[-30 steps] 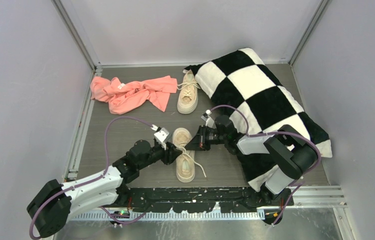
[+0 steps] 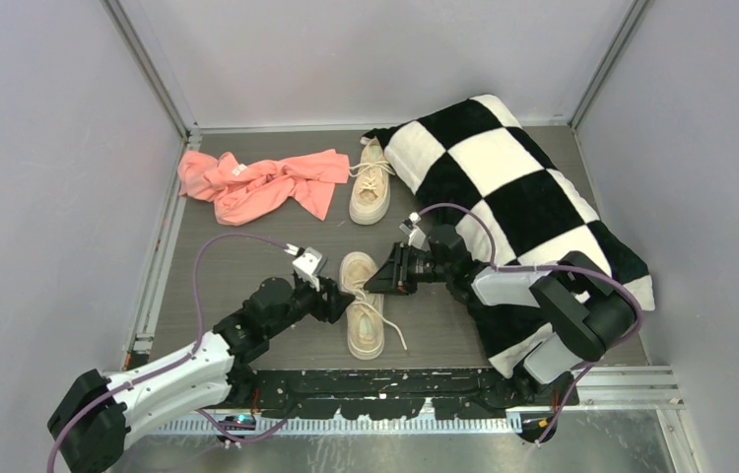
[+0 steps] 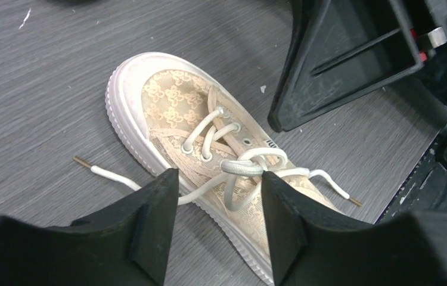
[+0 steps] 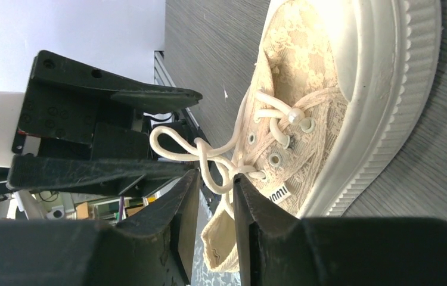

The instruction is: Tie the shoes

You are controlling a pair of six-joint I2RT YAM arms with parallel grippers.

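Observation:
A beige floral shoe (image 2: 366, 340) lies between my two grippers, toe to the back in the top view. Its white laces (image 3: 242, 167) form a small raised loop over the eyelets, with loose ends hanging to both sides. My left gripper is open at the shoe's left side; the lace loop (image 4: 161, 140) extends between its spread fingers without being clamped. From the opposite side reaches my right gripper, its fingers parted by a narrow gap with lace just beyond the tips. A second laced shoe (image 2: 369, 202) stands farther back.
A salmon cloth (image 2: 272, 187) lies crumpled at the back left. The black-and-white checkered cushion (image 2: 518, 187) fills the right side, under the right arm. Bare grey floor (image 2: 228, 271) shows left of the near shoe.
My left gripper has shifted slightly left, and my right gripper slightly right, so they stand a little farther apart. The shoes have stayed in place.

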